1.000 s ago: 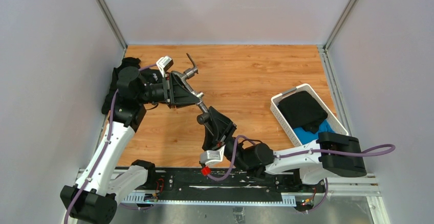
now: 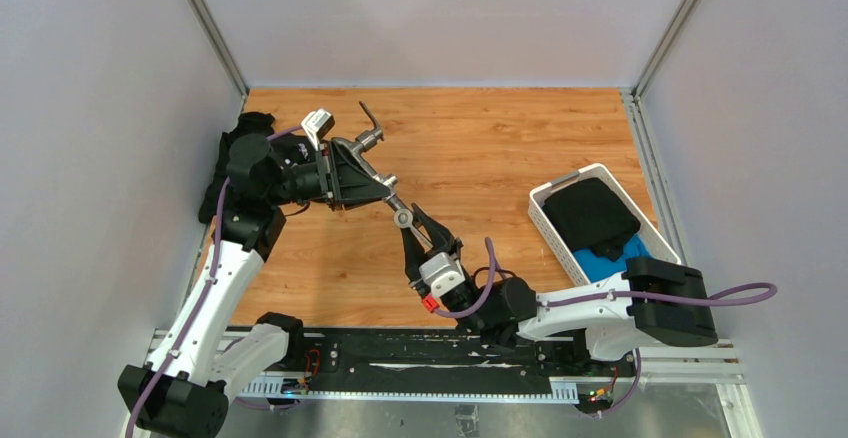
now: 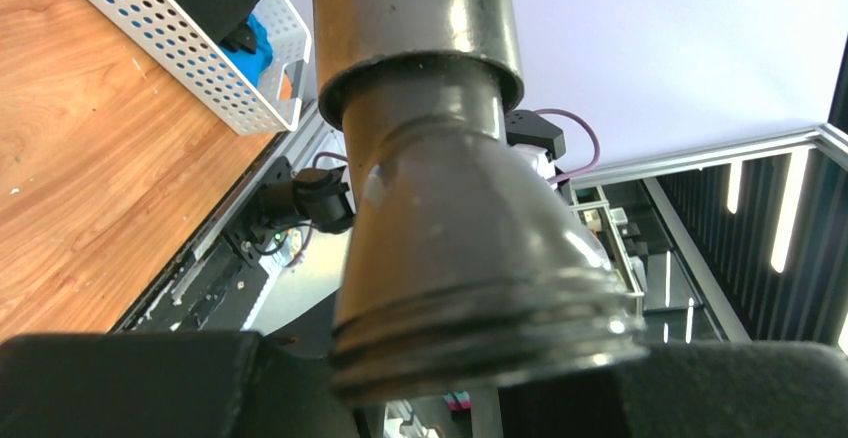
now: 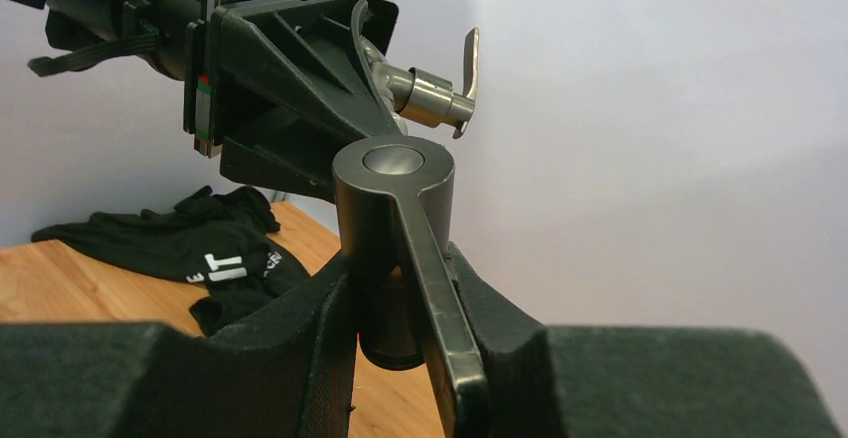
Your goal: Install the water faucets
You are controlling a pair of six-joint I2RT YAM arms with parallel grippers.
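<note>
A metal faucet body (image 2: 364,158) with a handle at its upper end is held in my left gripper (image 2: 360,183), shut on it above the table. In the left wrist view its tubular metal fitting (image 3: 450,218) fills the middle. At the body's lower end is a cylinder with a flat lever (image 4: 430,288), standing between the fingers of my right gripper (image 2: 425,233). In the right wrist view the fingers flank this cylinder and lever; whether they press on it is unclear.
A white perforated basket (image 2: 547,219) holding black and blue cloth stands at the right. A black garment (image 4: 170,233) lies at the left of the wooden table. The back middle of the table is clear.
My right wrist has rotated and shifted rightward, and the round end of the lower cylinder has turned to face up. The left gripper has stayed nearly still.
</note>
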